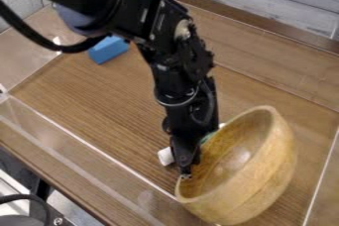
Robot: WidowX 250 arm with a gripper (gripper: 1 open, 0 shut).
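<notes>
My black gripper [185, 166] points down at the left rim of a wooden bowl [265, 175], which is tipped on its side toward the gripper. A small white object [166, 157] lies just left of the fingers, and something pale green shows behind the bowl's upper left edge, partly hidden. The gripper looks shut; whether the rim or anything else is between its fingers is unclear.
A blue block [110, 52] sits at the back left of the wooden table [86, 111]. The middle of the table left of the arm is clear. A pale wall runs along the back, and cables lie at the lower left edge.
</notes>
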